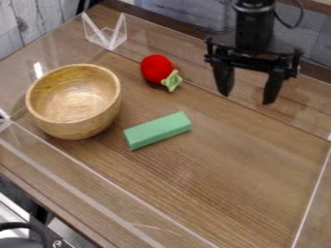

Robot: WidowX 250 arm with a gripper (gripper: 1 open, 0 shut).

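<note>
My black gripper (250, 77) hangs over the back right of the wooden table, its two fingers spread apart and pointing down, blurred, with nothing visible between them. To its left lie a red round object (159, 69) with a green part, a green bar (158, 131) nearer the middle, and a wooden bowl (74, 124) at the left.
A clear plastic V-shaped item (104, 32) stands at the back left. The front and right of the table (226, 189) are clear. A dark object sits at the bottom-left edge.
</note>
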